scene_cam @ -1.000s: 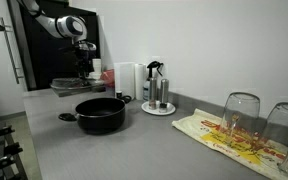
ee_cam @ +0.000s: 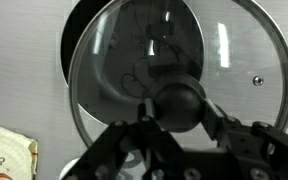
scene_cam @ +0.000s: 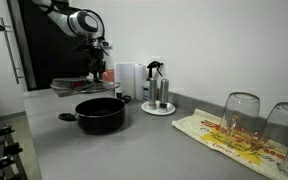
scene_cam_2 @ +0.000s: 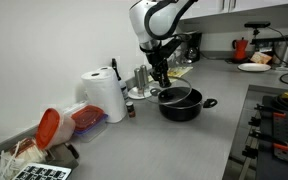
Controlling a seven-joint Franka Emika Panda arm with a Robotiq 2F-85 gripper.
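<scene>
A black pot (scene_cam: 101, 116) with side handles stands on the grey table; the exterior views show it uncovered. A clear glass lid (ee_cam: 254, 55) with a dark round knob (ee_cam: 179, 104) hangs above it. My gripper is shut on that knob. In the wrist view the lid overlaps only part of the pot's opening, its right side reaching out over bare table. From the other side, the lid (scene_cam_2: 174, 93) appears tilted above the pot (scene_cam_2: 182, 106), under the arm. Exactly how high it hangs is hard to tell.
Shakers and bottles (scene_cam: 154, 92) stand on a white plate (scene_cam: 158, 109) behind the pot. A patterned towel (scene_cam: 209, 128) bears two upturned glasses (scene_cam: 241, 112). A paper towel roll (scene_cam_2: 102, 95) and red container (scene_cam_2: 54, 128) stand nearby. The front table is clear.
My gripper and the lid have shifted slightly right, toward the pot, in exterior view 1. The pot has stayed in place.
</scene>
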